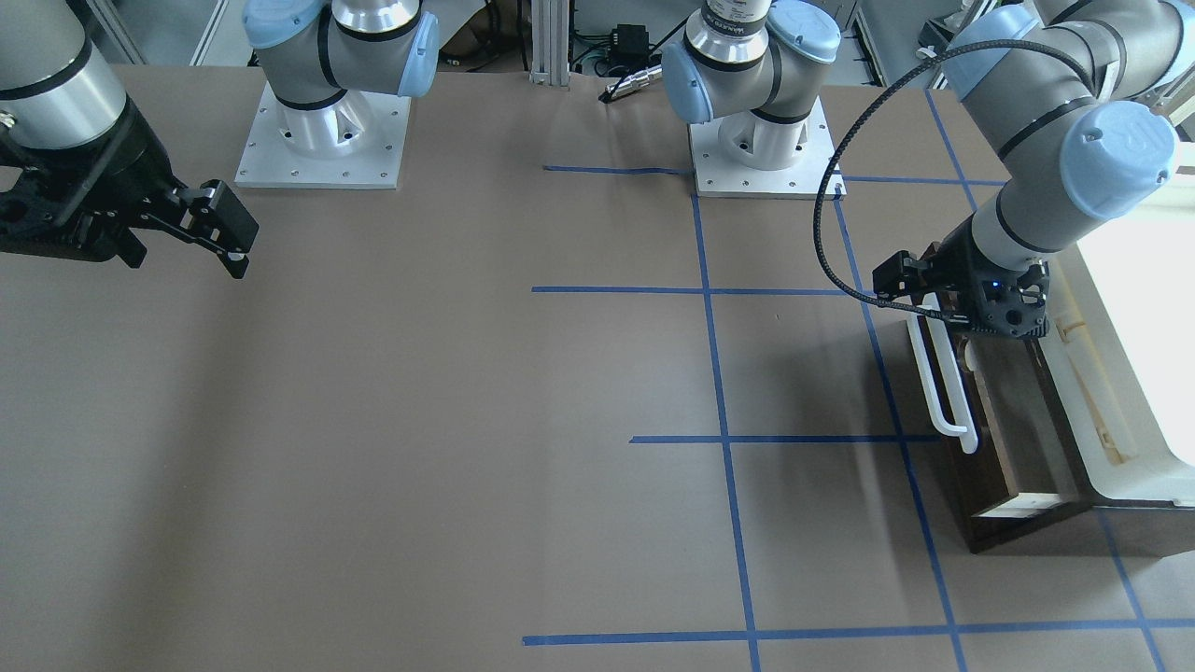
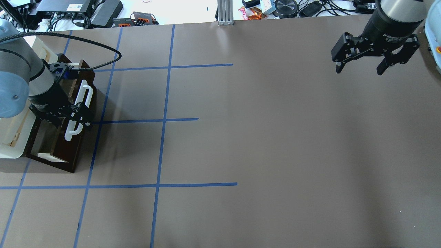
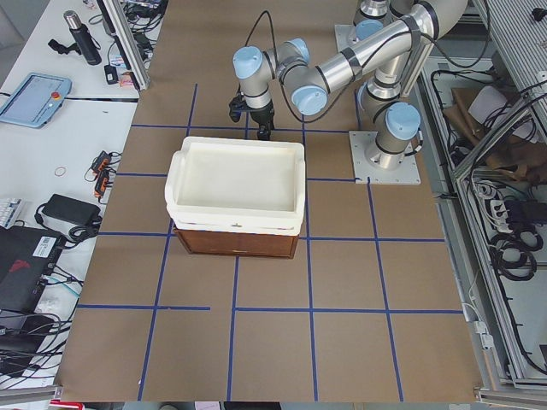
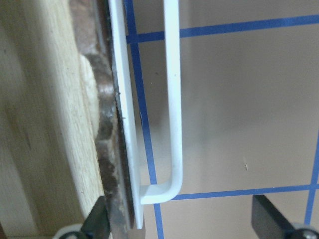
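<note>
A dark wooden box (image 1: 1008, 526) has its drawer pulled partly out, with a white bar handle (image 1: 941, 392) on the drawer front; the handle also shows in the top view (image 2: 70, 132). My gripper is down over the drawer front. In the left wrist view its fingertips straddle the front edge and handle (image 4: 174, 124) from low in the frame, one at the wooden edge, the other over bare table beyond the handle. The fingers are apart. Pale wood inside the drawer (image 4: 45, 124) fills the left of that view.
A white bin (image 3: 235, 184) sits on the box. Other arms stand around the table, one black gripper (image 2: 372, 53) at the far right in the top view. The taped table is clear in the middle.
</note>
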